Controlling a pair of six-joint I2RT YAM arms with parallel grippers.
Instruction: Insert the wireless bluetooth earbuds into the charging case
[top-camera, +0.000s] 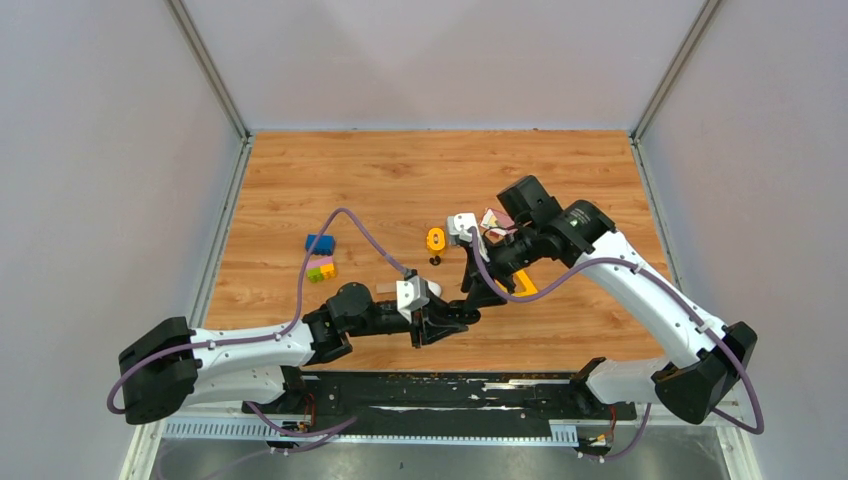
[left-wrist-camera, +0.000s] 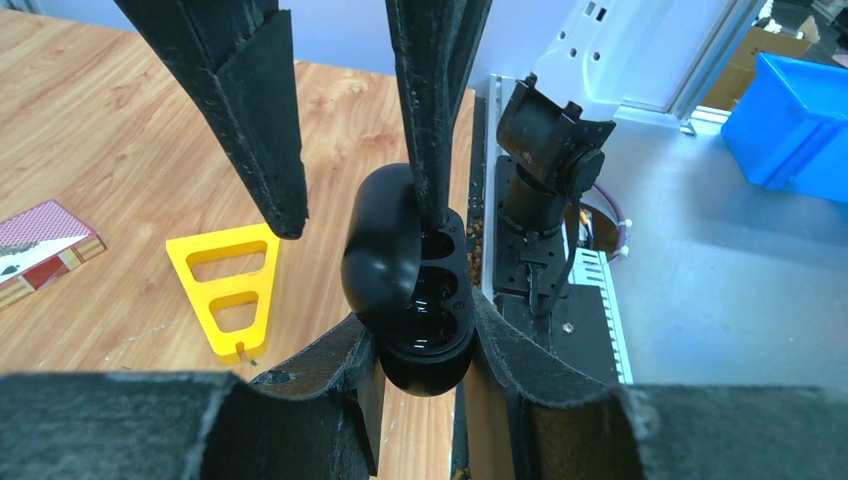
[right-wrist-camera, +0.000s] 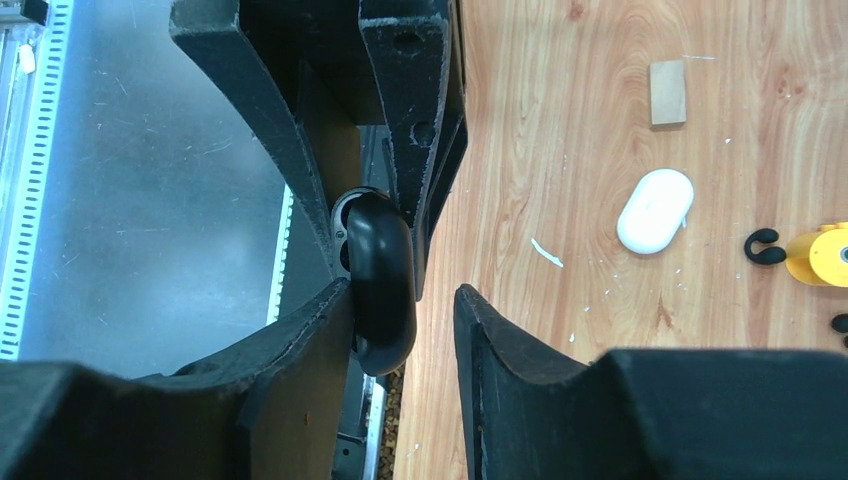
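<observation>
The black charging case (left-wrist-camera: 448, 345) is held upright with its lid (left-wrist-camera: 378, 250) swung open, and my left gripper is shut on its lower part. Dark, glossy wells show inside. Whether an earbud sits in any of them, I cannot tell. My right gripper is part open around the lid. One of its fingers (left-wrist-camera: 432, 130) reaches between lid and wells, while the other stands apart on the lid's outer side. In the top view, both grippers meet low over the table, hiding most of the case.
A white rounded case (right-wrist-camera: 655, 210) and a beige block (right-wrist-camera: 667, 93) lie on the table. Beside them is a yellow toy (right-wrist-camera: 822, 257) with a small black curved piece (right-wrist-camera: 765, 247). A yellow triangular frame (left-wrist-camera: 228, 282) lies behind. Blue (top-camera: 320, 245) and multicoloured blocks (top-camera: 320, 269) sit at left.
</observation>
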